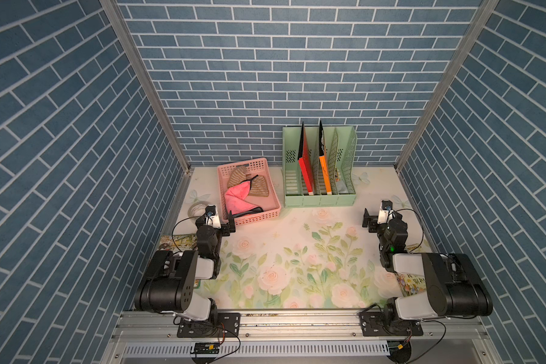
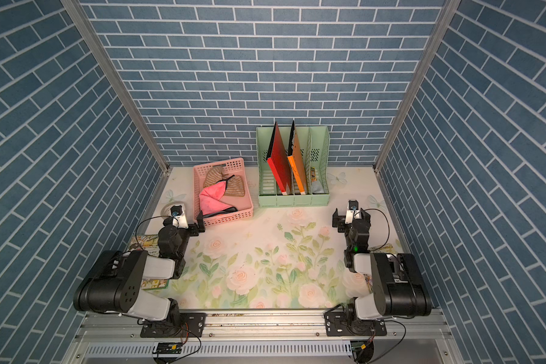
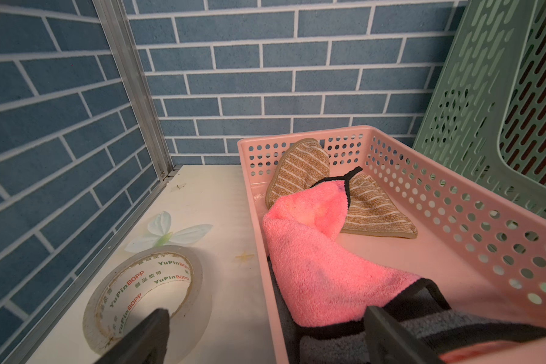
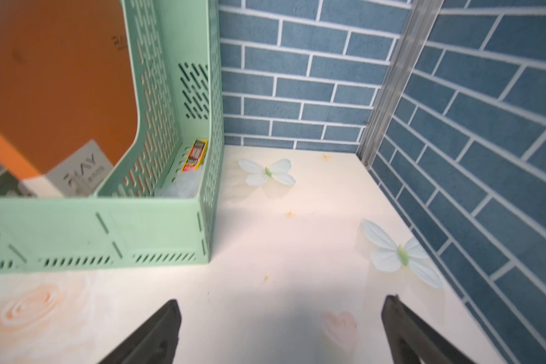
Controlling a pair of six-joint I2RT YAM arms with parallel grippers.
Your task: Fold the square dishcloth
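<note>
A pink cloth with black edging [image 3: 327,279] lies crumpled in the pink basket [image 3: 259,242], with a dark grey cloth part [image 3: 345,347] at its near end. Behind it is a brown striped cloth [image 3: 376,206], partly covered by the pink one. Which of these is the square dishcloth I cannot tell. My left gripper stands open by the basket's near left corner, its fingers apart and holding nothing. On the right side of the table, my right gripper is open too, with only bare tabletop beyond its fingers.
A green file rack [image 1: 318,199] with red and orange folders stands at the back, right of the basket. A tape roll [image 3: 197,285] lies left of the basket. The flowered middle of the table [image 1: 285,261] is clear.
</note>
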